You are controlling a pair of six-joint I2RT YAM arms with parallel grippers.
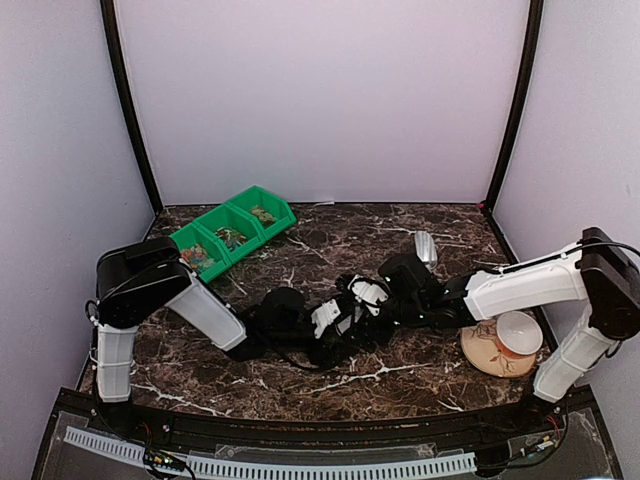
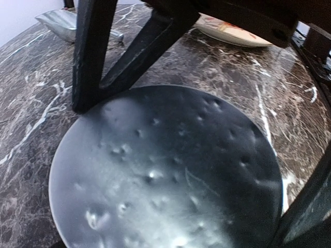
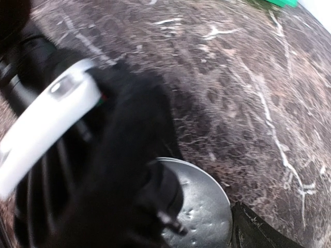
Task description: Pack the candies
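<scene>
A round, dented metal tin (image 2: 165,170) fills the left wrist view, its flat top facing the camera. My left gripper (image 1: 338,346) is shut on it, with its fingers all but hidden (image 2: 92,57) at the tin's near edge. Close against it on the right is my open right gripper (image 1: 362,325). In the right wrist view, part of the tin (image 3: 204,204) shows beside a dark finger (image 3: 256,232), and a black, blurred arm part hides the rest. Candies (image 1: 231,238) lie in the compartments of a green bin (image 1: 272,234) at the back left.
A metal scoop (image 1: 426,248) lies at the back right. On the right, an orange bowl, white inside, stands on a patterned plate (image 1: 480,352). Bare marble shows between the bin and the scoop and along the front.
</scene>
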